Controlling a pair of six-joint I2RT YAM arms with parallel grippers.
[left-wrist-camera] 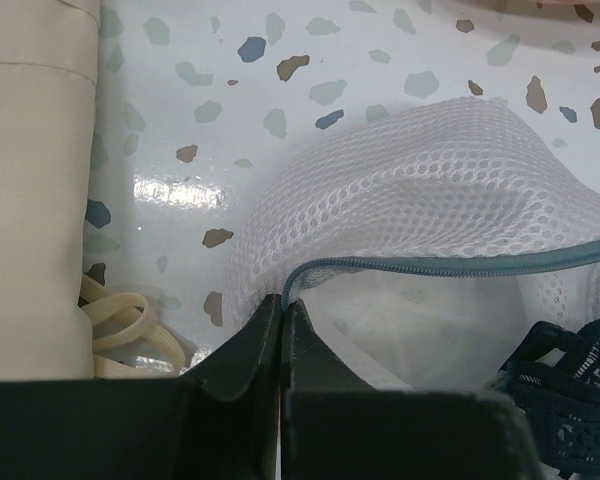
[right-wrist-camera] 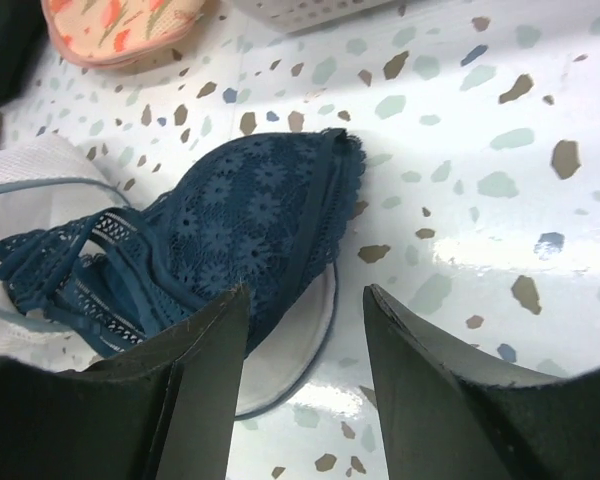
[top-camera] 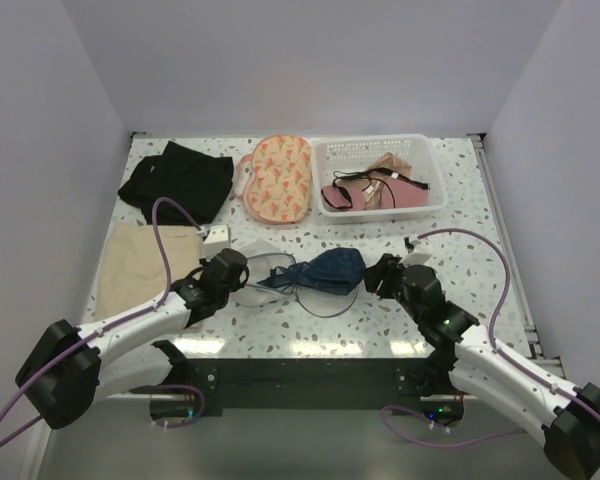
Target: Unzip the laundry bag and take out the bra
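The navy lace bra (top-camera: pixel 330 271) lies across the right part of the white mesh laundry bag, unheld. In the right wrist view one lace cup (right-wrist-camera: pixel 245 200) is spread over the bag's edge, its straps bunched to the left. The bag's zipper stands unzipped, and its grey-blue zipper edge (left-wrist-camera: pixel 430 264) arches up in the left wrist view. My left gripper is shut on that edge of the mesh bag (left-wrist-camera: pixel 410 185). To the right of the bra, my right gripper stands open, nothing between its fingers.
Behind the bag are a white basket (top-camera: pixel 380 140) holding pink items and dark straps, and an orange patterned pouch (top-camera: pixel 280 180). Black cloth (top-camera: pixel 180 180) and a beige bag (top-camera: pixel 145 265) occupy the left. The table right of the bra is clear.
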